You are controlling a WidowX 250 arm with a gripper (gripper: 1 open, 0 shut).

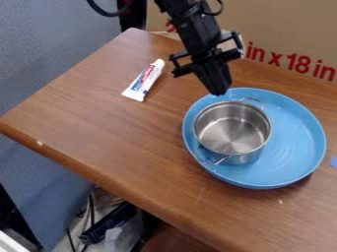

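Note:
A steel pot [232,132] with wire handles sits on a blue plate [294,154] at the right of the table. My black gripper [219,83] hangs just above the back-left rim of the plate and the pot; whether its fingers are open or shut is hard to tell. A white toothpaste tube [142,80] with blue and red print lies on the wood to the left of my gripper.
The wooden table [93,126] is clear on the left and front. A cardboard box [290,34] stands along the back. Cables and clutter lie on the floor below the table's left edge.

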